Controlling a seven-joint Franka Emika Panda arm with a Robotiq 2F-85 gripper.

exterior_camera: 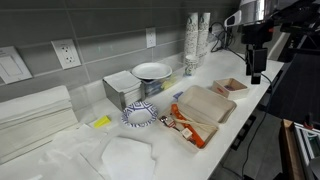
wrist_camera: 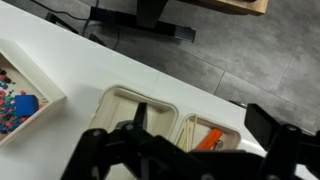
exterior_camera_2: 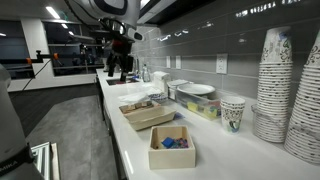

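My gripper hangs high over the counter's front edge, its two dark fingers wide apart with nothing between them. In the wrist view, a beige tray (wrist_camera: 115, 108) lies below, its near part hidden by a finger. Beside it, another tray holds an orange item (wrist_camera: 210, 139) and pale sticks (wrist_camera: 188, 133). At the left edge sits a small box (wrist_camera: 48, 108) with a blue block (wrist_camera: 26, 105) and many small colored pieces. Exterior view 1 shows the empty tray (exterior_camera: 206, 103) between that small box (exterior_camera: 231, 88) and the tray of utensils (exterior_camera: 190, 130).
Toward the wall are a white bowl (exterior_camera: 153, 71), a metal bin (exterior_camera: 123, 88) and a patterned bowl (exterior_camera: 139, 113). A white cloth (exterior_camera: 128, 158) lies on the counter. Tall cup stacks (exterior_camera_2: 275, 85) stand at one end. Below the front edge is open floor (wrist_camera: 245, 50).
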